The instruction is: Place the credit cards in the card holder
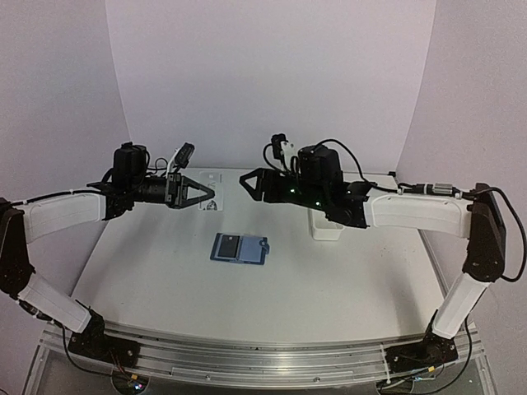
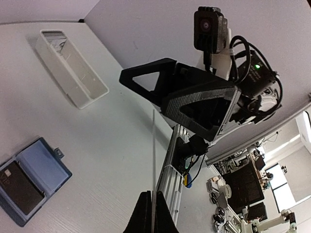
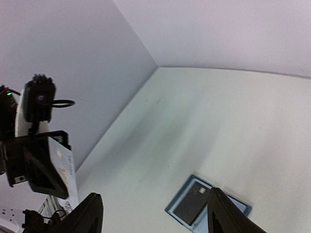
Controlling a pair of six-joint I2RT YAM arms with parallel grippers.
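A light, printed card [image 1: 211,181] is pinched upright in my shut left gripper [image 1: 202,192]; in the left wrist view it appears edge-on as a thin strip between the fingertips, and in the right wrist view its printed face [image 3: 67,167] shows beside the left gripper. My right gripper [image 1: 249,183] hangs open and empty to the right of the card, apart from it. The blue card holder [image 1: 251,248] lies open on the table below and between both grippers, with a dark section [image 2: 20,187] on one side and a lighter blue one on the other.
A white tray [image 2: 73,73] stands on the right side of the table, partly behind the right arm in the top view. The front and left of the white table [image 1: 165,288] are clear. Pale walls surround the back and sides.
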